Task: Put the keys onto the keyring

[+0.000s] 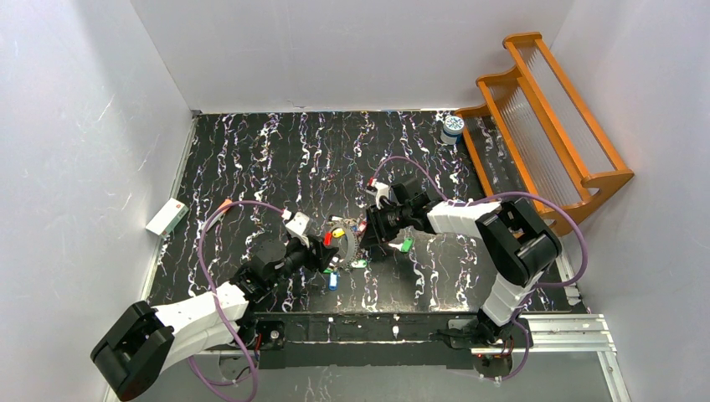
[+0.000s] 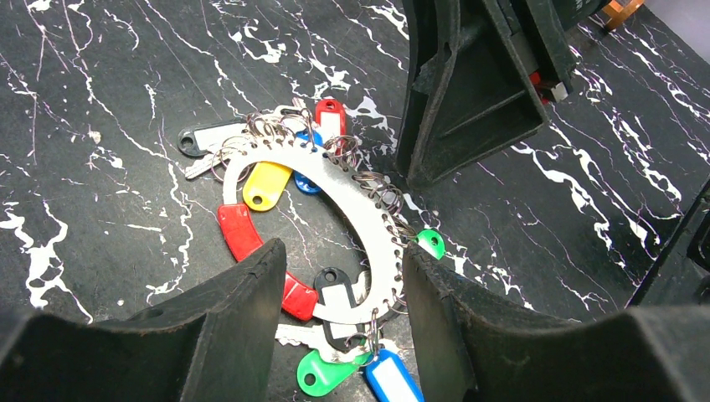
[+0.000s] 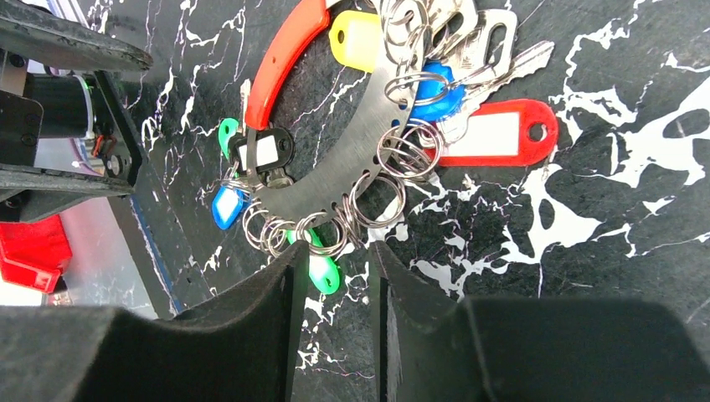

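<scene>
The keyring (image 2: 356,201), a flat metal ring with a red grip (image 2: 240,230), lies on the dark table. Small wire loops line its edge, carrying several keys and coloured tags, among them a yellow tag (image 2: 266,186) and a red tag (image 3: 494,134). My left gripper is part open over the ring; one finger overlaps the red grip in view, with nothing clearly held. At the ring's other side, my right gripper is open with a narrow gap, close to the loops (image 3: 339,228) and a green tag (image 3: 324,272).
A separate green tag (image 1: 407,244) lies right of the right gripper. An orange-handled tool (image 1: 221,211) and a white box (image 1: 167,217) are at the left. A wooden rack (image 1: 553,126) and white tub (image 1: 452,128) stand back right. The table's back middle is clear.
</scene>
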